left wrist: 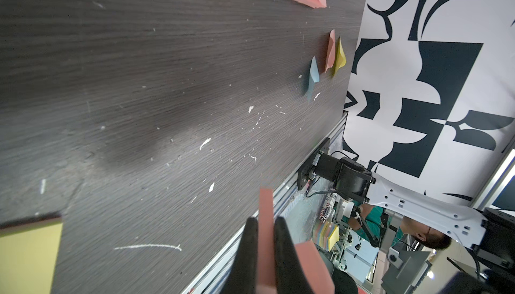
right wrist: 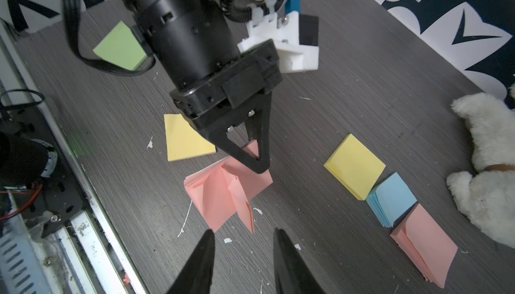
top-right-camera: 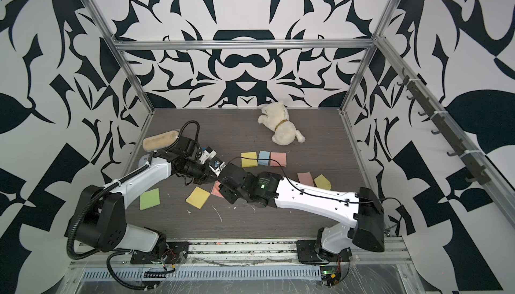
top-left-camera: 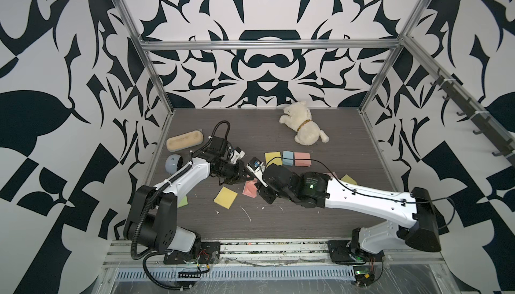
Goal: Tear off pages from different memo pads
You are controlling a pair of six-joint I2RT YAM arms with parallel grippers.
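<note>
My left gripper is shut on a pink memo pad (right wrist: pixel 214 197), its pages folded and fanned below the fingertips. My right gripper is part open beneath that pad's loose corner, nothing between its fingers. A yellow pad (right wrist: pixel 354 165), a blue pad (right wrist: pixel 391 197) and another pink pad (right wrist: pixel 423 240) lie in a row toward the back. Another yellow pad (top-left-camera: pixel 225 197) and a green pad (top-right-camera: pixel 149 199) lie on the left. Loose pink (top-right-camera: pixel 304 179) and yellow (top-right-camera: pixel 322 182) pages lie at the right.
A white plush dog (top-left-camera: pixel 303 125) lies at the back, with a beige cylinder (top-left-camera: pixel 184 140) at the back left. Both arms meet over the front middle of the table (top-left-camera: pixel 252 224); the back middle is mostly clear.
</note>
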